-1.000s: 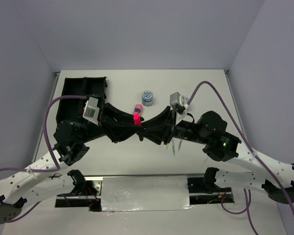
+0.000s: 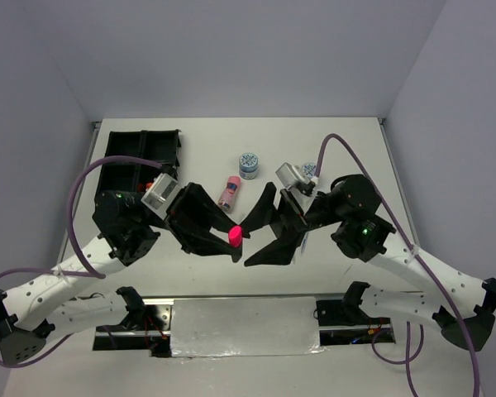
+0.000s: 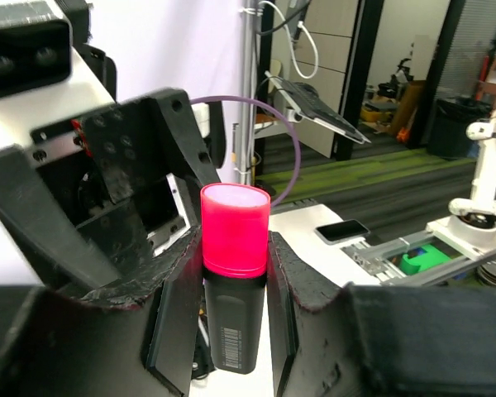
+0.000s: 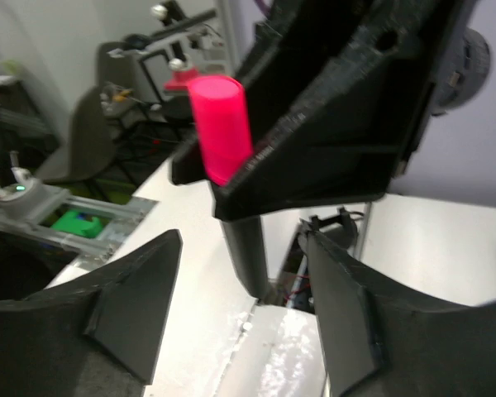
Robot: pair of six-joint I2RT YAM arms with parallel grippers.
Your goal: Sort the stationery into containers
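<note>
Upright in my left gripper is a marker (image 3: 236, 223) with a pink-red cap and a dark body; the fingers are shut around it. Over the middle of the table in the top view, the same marker (image 2: 235, 236) shows its cap. My right gripper (image 2: 247, 246) is spread open close beside it, nothing held between its fingers. A black compartment tray (image 2: 126, 142) stands at the back left, partly hidden by the left arm. Near the middle lie a pink tube-like item (image 2: 229, 193) and a round blue-and-white container (image 2: 248, 165).
Another blue-and-white container (image 2: 308, 169) is partly covered by the right arm. A thin pen-like item (image 2: 304, 242) shows below the right gripper. The white table (image 2: 339, 136) is clear at the back right. Both arms nearly meet at the centre.
One second ago the right gripper's fingers were close together at the marker; now they are spread apart. The left gripper has come slightly toward the front with the marker.
</note>
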